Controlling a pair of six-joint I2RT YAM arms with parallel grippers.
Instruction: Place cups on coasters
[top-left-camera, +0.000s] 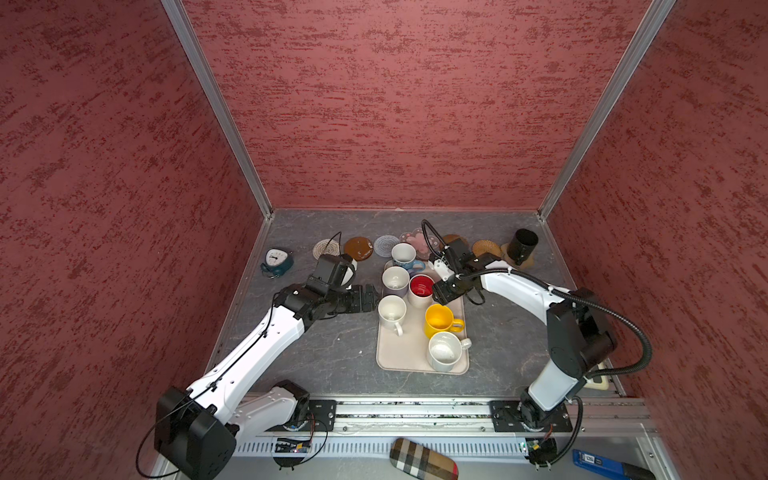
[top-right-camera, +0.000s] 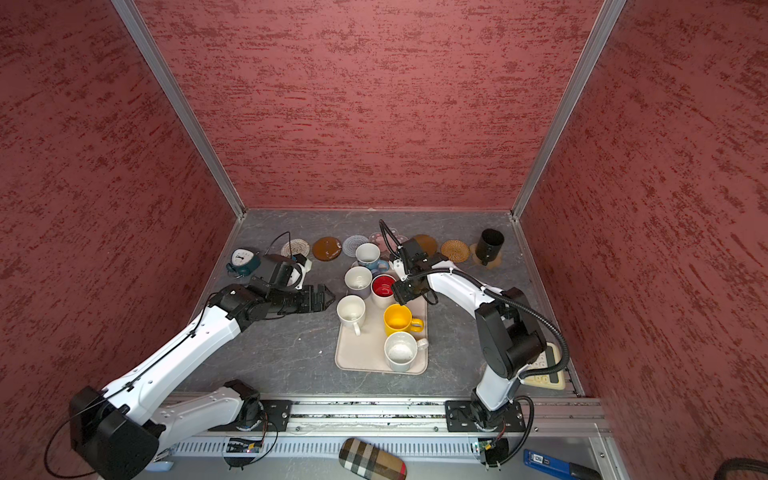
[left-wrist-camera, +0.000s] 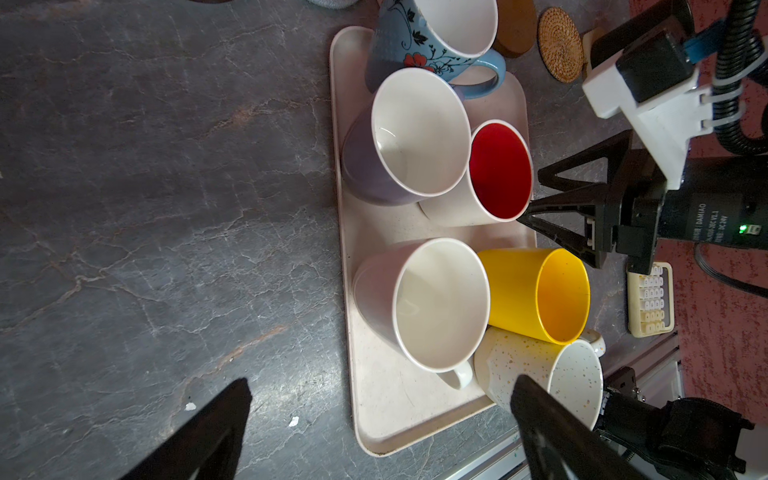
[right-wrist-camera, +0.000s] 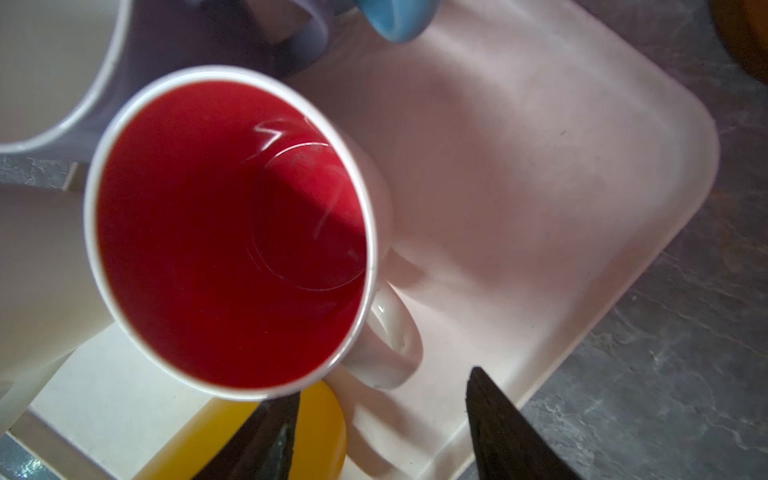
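My right gripper is over the tray (right-wrist-camera: 560, 240) at the red-lined white mug (right-wrist-camera: 224, 240), its fingers apart beside the handle with nothing held. The tray also holds a yellow mug (left-wrist-camera: 520, 288), a pale mug (left-wrist-camera: 432, 304), a lilac mug (left-wrist-camera: 376, 168), a speckled mug (left-wrist-camera: 512, 368) and a blue floral mug (left-wrist-camera: 400, 40). My left gripper (top-left-camera: 361, 299) stands open and empty left of the tray, above bare table. Coasters line the back, among them brown (top-left-camera: 358, 246), grey (top-left-camera: 386, 244), pink (top-left-camera: 417, 236) and woven (top-right-camera: 454, 249) ones.
A black mug (top-right-camera: 489, 245) stands on a coaster at back right, a teal clock (top-right-camera: 242, 262) at back left. A calculator (left-wrist-camera: 649, 300) lies at the right edge. Bare table surrounds the tray's front left.
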